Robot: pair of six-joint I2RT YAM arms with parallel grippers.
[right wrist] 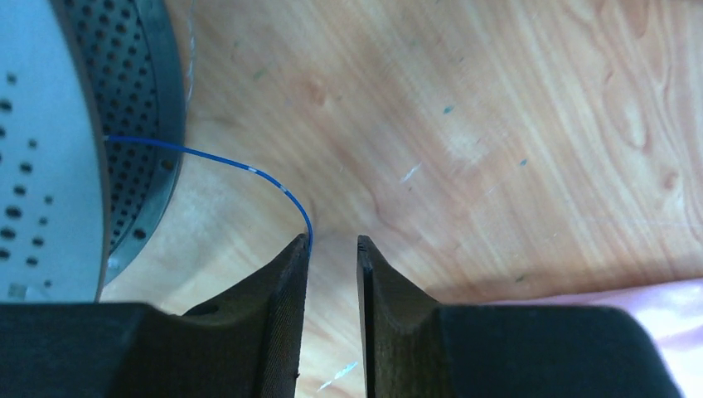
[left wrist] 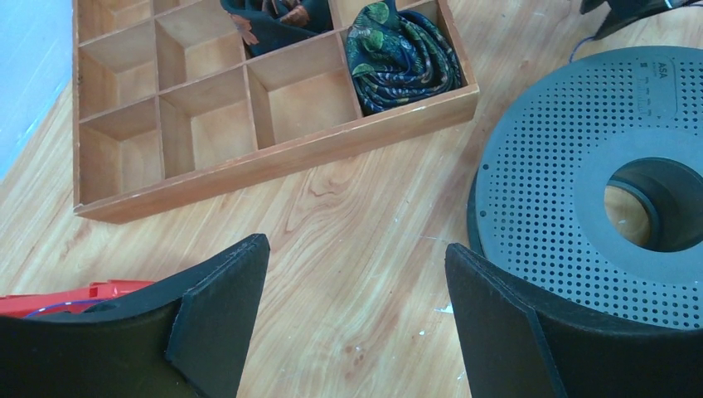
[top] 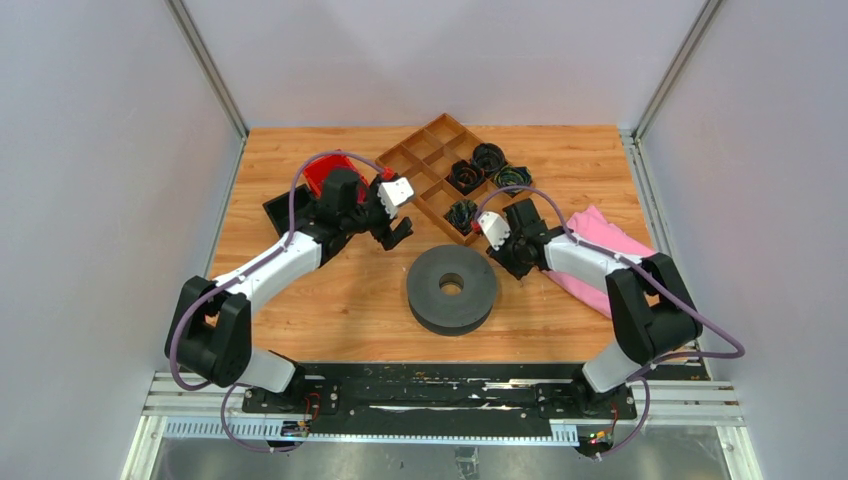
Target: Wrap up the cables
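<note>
A thin blue cable comes out from between the discs of the grey perforated spool and curves down to my right gripper. It runs along the inner edge of the left finger. The fingers stand part open, with a narrow gap, and the cable does not look pinched. In the top view that gripper is just right of the spool, low over the table. My left gripper is open and empty, above bare wood left of the spool and in front of the wooden compartment tray.
Several tray compartments hold dark patterned cloths; others are empty. A red bin and a black bin sit behind the left arm. Pink cloth lies under the right arm. Wood in front of the left gripper is clear.
</note>
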